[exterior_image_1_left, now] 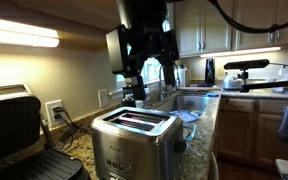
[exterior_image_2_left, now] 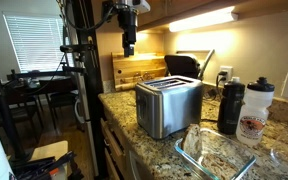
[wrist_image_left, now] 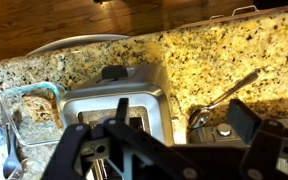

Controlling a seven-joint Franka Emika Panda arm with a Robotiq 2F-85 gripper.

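Observation:
A silver toaster (exterior_image_2_left: pixel 169 106) stands on the granite counter, its slots facing up. No bread shows in the slots in exterior view 1. High above the toaster, my gripper (exterior_image_1_left: pixel 152 88) hangs with its fingers spread apart. In the wrist view the gripper stands open, and nothing is held between its fingers; the toaster (wrist_image_left: pixel 144 84) lies below, partly hidden by the gripper. Beside the toaster is a glass dish (exterior_image_2_left: pixel 212 158) with a brownish, bread-like piece (exterior_image_2_left: pixel 193 138) in it. A metal spoon (wrist_image_left: pixel 224 99) rests on the other side in the wrist view.
A white bottle (exterior_image_2_left: pixel 254 112) and a dark bottle (exterior_image_2_left: pixel 230 106) stand near the wall behind the dish. An open black grill-like appliance (exterior_image_1_left: pixel 12 128) is left of the toaster. The sink (exterior_image_1_left: pixel 189 102) lies farther along the counter.

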